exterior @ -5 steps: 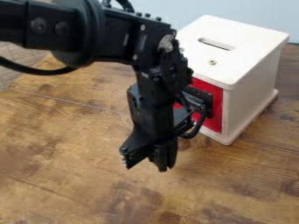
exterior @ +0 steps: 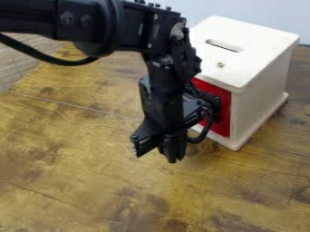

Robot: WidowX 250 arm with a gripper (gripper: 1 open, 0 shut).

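Note:
My black gripper (exterior: 168, 149) hangs low over the wooden table, shut, with nothing visible between its fingers. Behind it and to the right stands a white wooden box (exterior: 252, 79) with a slot and a small brass knob on top and a red front panel (exterior: 219, 114), which my wrist partly hides.
Bare wooden table (exterior: 85, 181) fills the front and left, free of objects. A pale wall (exterior: 287, 16) rises behind the box, and a tiled surface shows at the far left edge.
My gripper has risen slightly from where it was about a second ago. The box has stayed in place.

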